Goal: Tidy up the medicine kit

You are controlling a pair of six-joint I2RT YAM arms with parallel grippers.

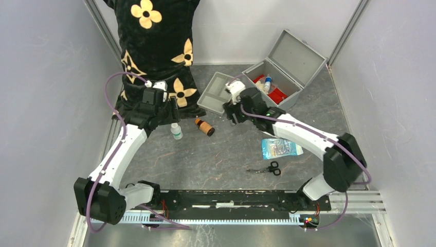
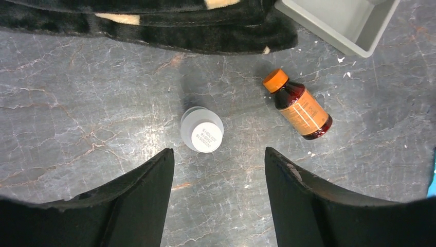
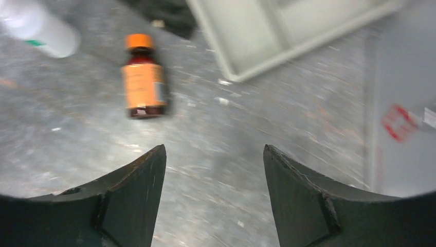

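A small white bottle (image 2: 202, 128) stands upright on the table, just ahead of my left gripper, which is open and empty. To its right lies a brown bottle with an orange cap and label (image 2: 303, 113), on its side. My right gripper is over bare table, its fingers apart and nothing between them; the brown bottle (image 3: 144, 85) shows ahead and left of it. A grey divided tray (image 1: 212, 92) sits behind, beside the open grey case (image 1: 294, 98), which holds a blue-and-white bottle (image 1: 267, 84) and red items (image 1: 277, 95).
Scissors (image 1: 267, 169) and a blue packet (image 1: 280, 148) lie at the front right. A black flowered cloth (image 1: 157, 46) covers the back left, its edge near the white bottle. The front middle of the table is clear.
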